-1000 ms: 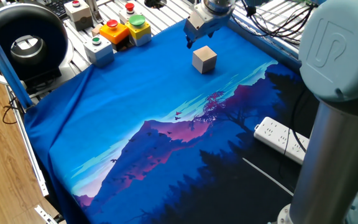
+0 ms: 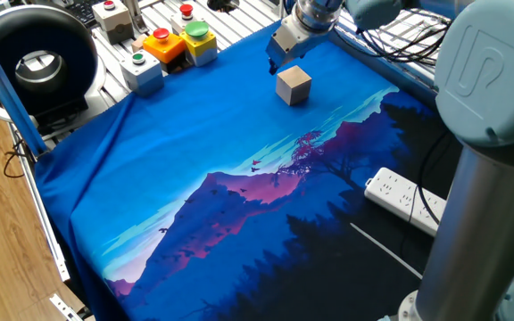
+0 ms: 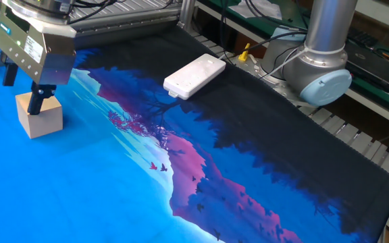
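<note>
A plain wooden cube (image 2: 294,86) sits on the blue printed cloth near its far edge in exterior view 1. The same cube (image 3: 40,125) is at the left in exterior view 2, its top partly hidden by one black finger. My gripper (image 3: 22,98) points downward there, open, its two dark fingers set well apart. In exterior view 1 the gripper (image 2: 274,68) shows just beyond and left of the cube, with its fingertips small and dark. Nothing shows held. Whether a finger touches the cube, I cannot tell.
Several push-button boxes, such as the orange one (image 2: 163,46), stand beyond the cloth's far left edge. A white power strip (image 3: 194,75) lies on the dark part of the cloth (image 3: 262,128). Loose cables (image 2: 391,45) hang near the arm. Mid-cloth is clear.
My gripper has shifted slightly down and to the right in exterior view 1, closer to the cube. The cube has stayed in place.
</note>
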